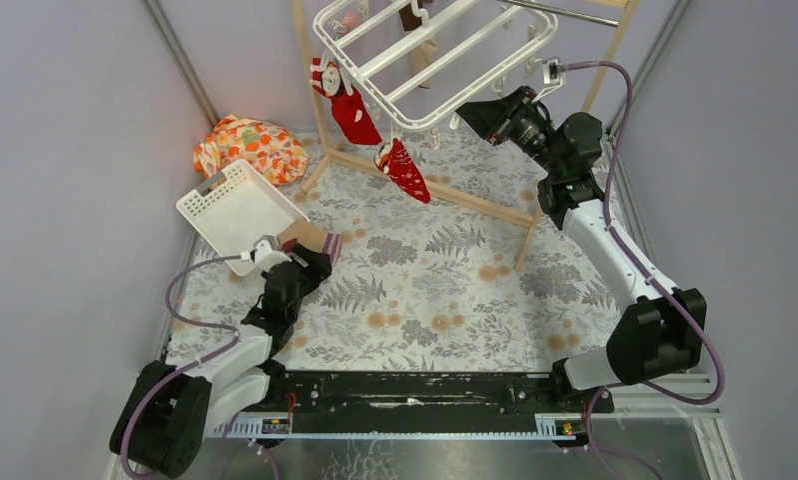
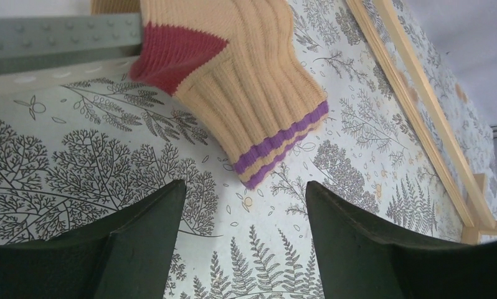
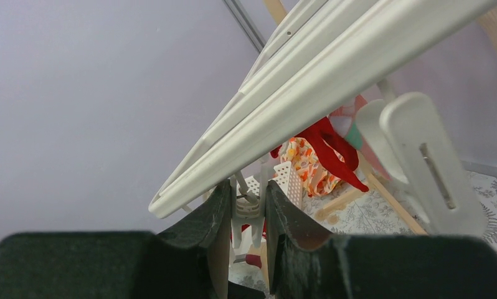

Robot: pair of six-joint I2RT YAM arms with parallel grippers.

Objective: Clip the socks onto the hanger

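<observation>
A tan sock (image 2: 246, 99) with purple stripes and a dark red patch lies at the right corner of the white basket (image 1: 215, 200). My left gripper stands open just short of it, nothing between the fingers. The white hanger (image 1: 440, 110) hangs from a wooden rack, with red socks (image 1: 350, 110) (image 1: 405, 172) clipped at its left and front. My right gripper is up at the hanger's front edge, shut on a white clip (image 3: 251, 218).
An orange patterned cloth (image 1: 250, 145) lies behind the basket. The rack's wooden feet (image 1: 475, 202) cross the patterned floor. The middle of the floor is clear.
</observation>
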